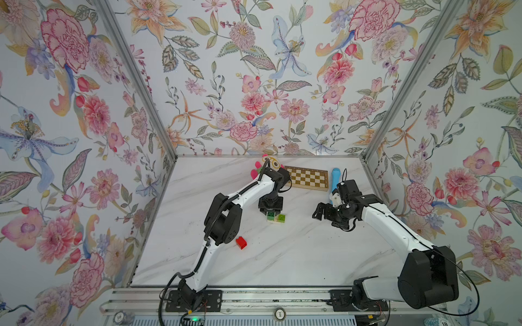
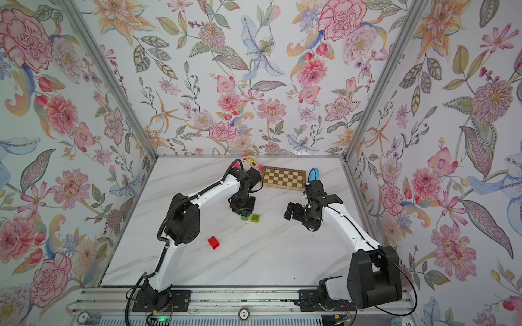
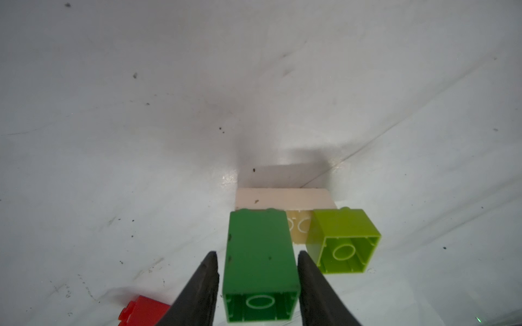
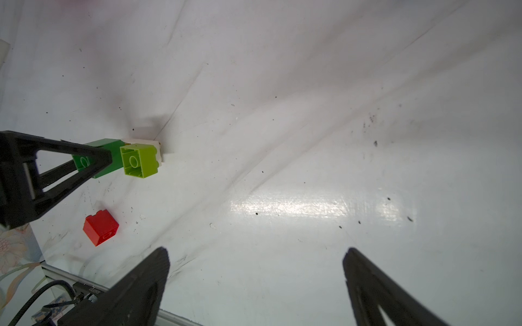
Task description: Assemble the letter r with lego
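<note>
In the left wrist view, my left gripper is shut on a dark green brick (image 3: 260, 244), whose hollow end faces the camera. Beyond it lies a beige brick (image 3: 285, 198) on the table, partly hidden by the green one. A lime green brick (image 3: 346, 233) sits at the right end of the beige brick. Whether the dark green brick touches the beige one, I cannot tell. Off to the lower left rests a red brick (image 3: 142, 310), apart from the others. Over the table's right side my right gripper stands open, with only bare tabletop between its fingers.
Along the back of the table are a checkered board (image 1: 307, 178), a pink and yellow toy (image 1: 272, 161) and a blue object (image 1: 335, 176). The white tabletop (image 1: 293, 258) is clear at the front and between the two grippers.
</note>
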